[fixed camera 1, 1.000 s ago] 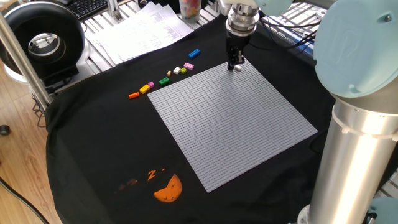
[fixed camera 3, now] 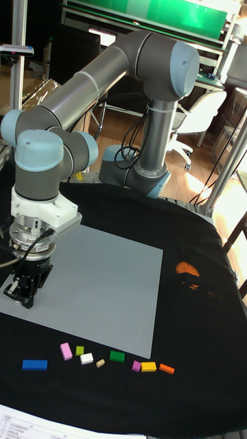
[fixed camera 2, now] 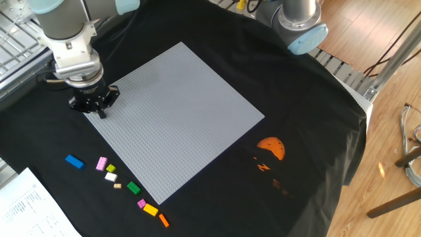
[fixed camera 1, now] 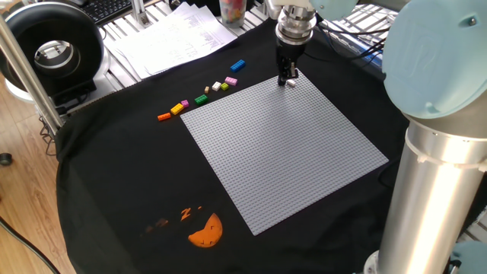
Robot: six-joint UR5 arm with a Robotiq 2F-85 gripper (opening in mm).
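Note:
The grey baseplate (fixed camera 1: 281, 144) lies flat on the black cloth. Over its far corner in exterior view 1 stands my gripper (fixed camera 1: 283, 81), pointing down with its dark fingertips at or just above the studs. A small pale piece (fixed camera 1: 291, 83) shows right beside the fingertips; whether they touch it I cannot tell. In exterior view 2 the gripper (fixed camera 2: 101, 113) covers the left corner of the plate, and no piece shows under it. Seen from exterior view 3, the gripper (fixed camera 3: 27, 301) is at the plate's left side. The fingers are too small and dark to read.
Loose bricks lie along one plate edge: blue (fixed camera 2: 75, 161), pink (fixed camera 2: 102, 163), lime (fixed camera 2: 111, 168), white (fixed camera 2: 110, 177), tan (fixed camera 2: 118, 186), green (fixed camera 2: 133, 187), magenta (fixed camera 2: 141, 204), yellow (fixed camera 2: 150, 210) and orange (fixed camera 2: 164, 220). The rest of the plate is bare. Papers (fixed camera 1: 171, 38) lie beyond.

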